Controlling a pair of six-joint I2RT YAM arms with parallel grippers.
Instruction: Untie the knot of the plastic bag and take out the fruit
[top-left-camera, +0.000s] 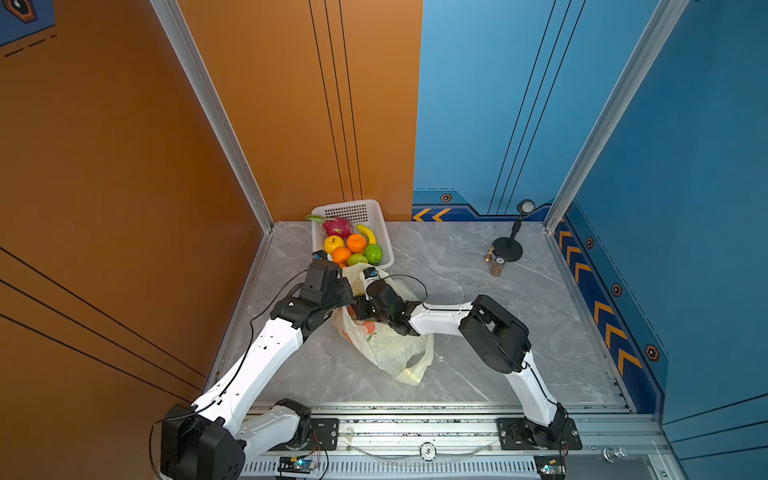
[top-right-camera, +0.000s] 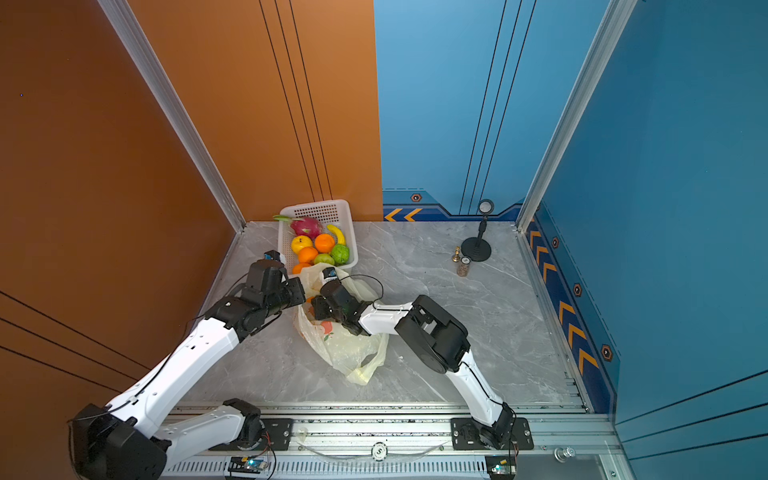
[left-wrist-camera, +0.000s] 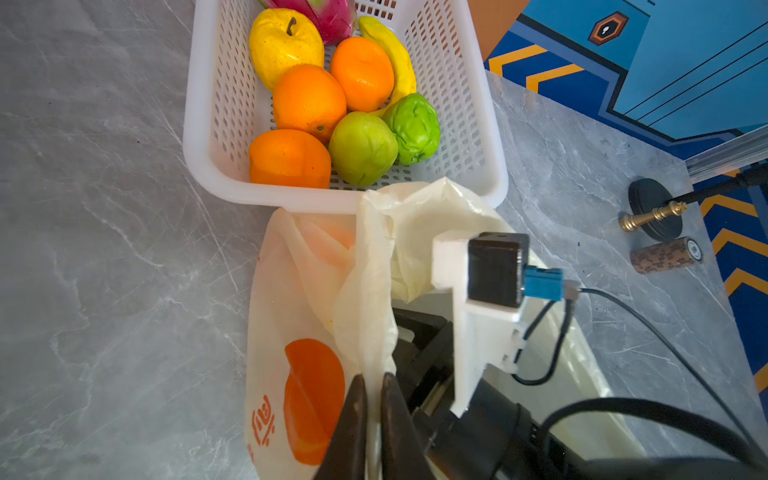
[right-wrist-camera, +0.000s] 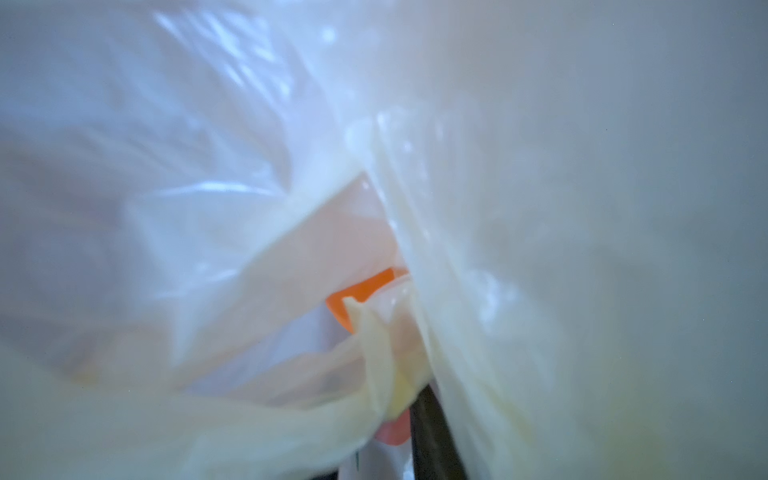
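The translucent plastic bag (top-left-camera: 400, 352) with orange print lies on the table in front of the fruit basket. My left gripper is shut on a gathered strip of its upper edge, which stands upright between the fingers. My right gripper (top-left-camera: 360, 310) is down inside the bag; in the right wrist view, plastic fills the view around a dark finger (right-wrist-camera: 432, 432). Its fingertips are mostly hidden, so what it holds is unclear. An orange patch (right-wrist-camera: 360, 292) shows among the folds, too unclear to tell whether print or fruit.
The white basket (left-wrist-camera: 480, 136) holds several fruits, including oranges, a banana and a dragon fruit, at the back left. A black stand (top-left-camera: 507, 248) with small cylinders beside it stands at the back right. The table is clear at centre right and far left.
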